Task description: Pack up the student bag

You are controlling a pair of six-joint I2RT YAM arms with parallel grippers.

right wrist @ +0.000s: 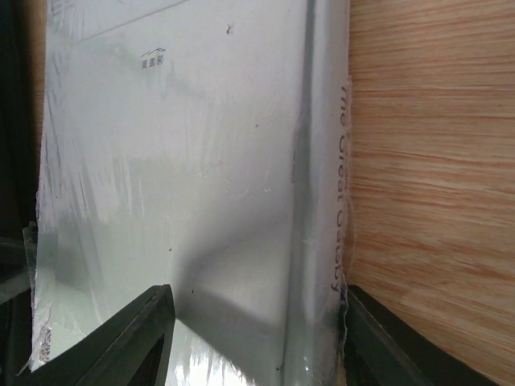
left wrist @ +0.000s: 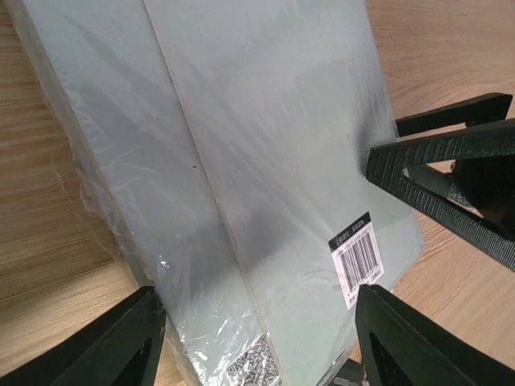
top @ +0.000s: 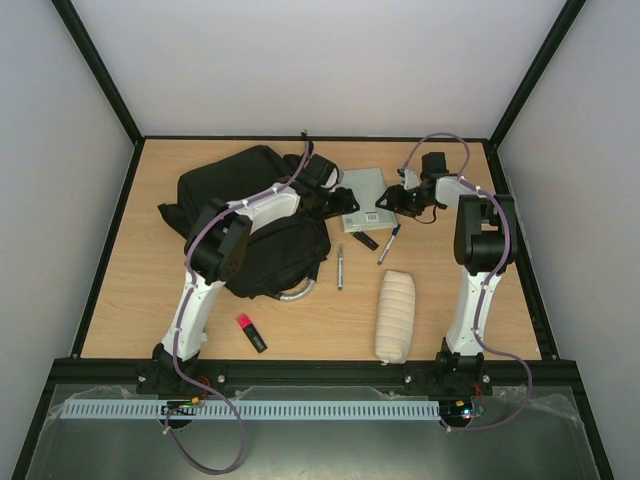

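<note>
A grey, plastic-wrapped book (top: 365, 188) lies at the back of the table beside the black bag (top: 270, 255). My left gripper (top: 343, 205) is at its left edge; in the left wrist view its fingertips straddle the book's near part (left wrist: 217, 145). My right gripper (top: 392, 200) is at the right edge, its fingers astride the book (right wrist: 177, 177) in the right wrist view. Both grippers are part open; whether either grips the book is unclear.
Markers (top: 364, 240), pens (top: 340, 268), a red-capped marker (top: 251, 333) and a cream pencil case (top: 394, 317) lie on the table. The front centre is fairly clear.
</note>
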